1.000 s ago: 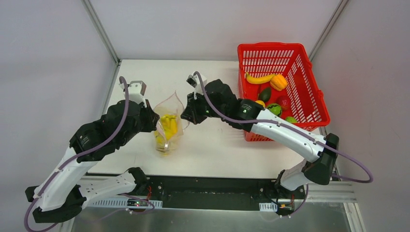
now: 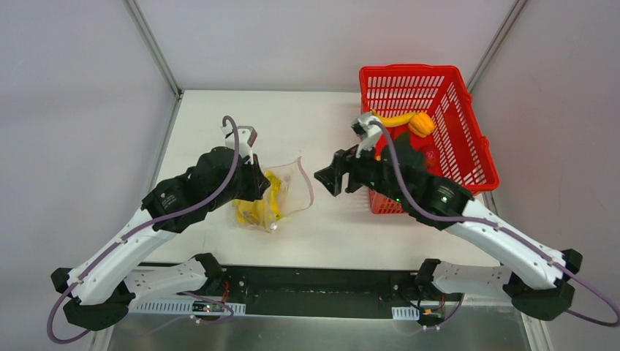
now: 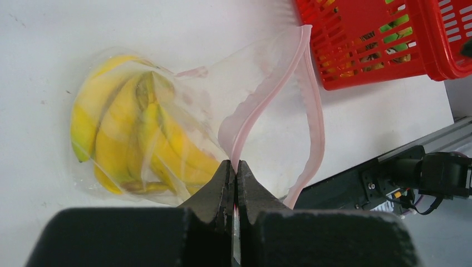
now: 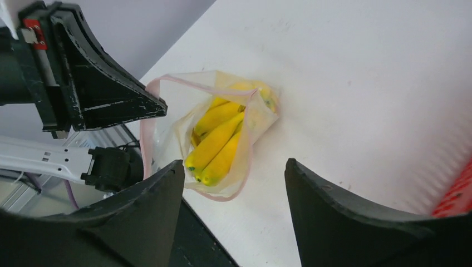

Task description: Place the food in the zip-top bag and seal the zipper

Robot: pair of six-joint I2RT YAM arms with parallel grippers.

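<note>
The clear zip top bag with a pink rim [image 3: 320, 125] lies on the table with bananas [image 3: 114, 142] inside, its mouth gaping toward the right. My left gripper is shut on the pink rim of the bag, one edge of the mouth pinched between its fingertips. From the right wrist view, the open mouth of the bag [image 4: 249, 161] and the yellow fruit inside [image 4: 216, 147] are plain to see. My right gripper stands open to the right of the bag, apart from it, with nothing between its fingers.
A red basket [image 2: 482, 157] stands at the right, with a banana [image 2: 395, 120] and an orange pepper [image 2: 422, 124] showing. The right arm covers other food in it. White table [image 2: 292, 117] lies clear behind the bag.
My right gripper has opened, let go of the bag's rim and moved right, away from it. The left gripper has moved right with the bag, whose mouth now faces right.
</note>
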